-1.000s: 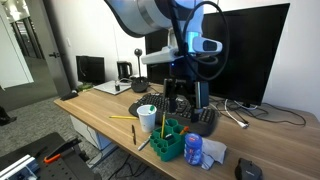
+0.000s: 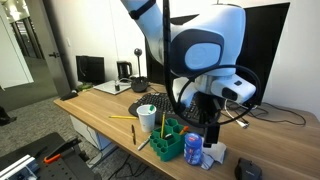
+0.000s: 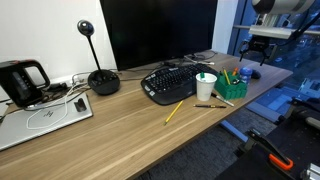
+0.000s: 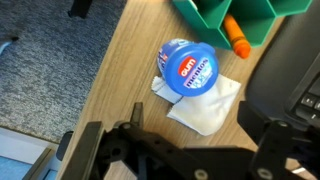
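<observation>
My gripper is open over the wooden desk, its two dark fingers apart at the lower edge of the wrist view with nothing between them. Just ahead of the fingers a blue can-like container (image 4: 188, 67) with a printed round top stands upright on the desk. A crumpled white cloth (image 4: 207, 108) lies beside it, partly in the space ahead of the fingers. Next to the container is a green holder (image 2: 168, 143) with an orange marker (image 4: 237, 35) and other pens in it. In exterior view 1 the gripper hangs above the blue container (image 2: 193, 149).
A white cup (image 3: 206, 85) stands beside the holder, near a black keyboard (image 3: 172, 82). Pencils lie on the desk to the left. A small black object (image 2: 247, 169) sits right of the cloth. The desk's front edge runs close to the container.
The arm has swung right in exterior view 1, from above the keyboard and green holder to near the blue container and cloth. The desk objects have not visibly moved.
</observation>
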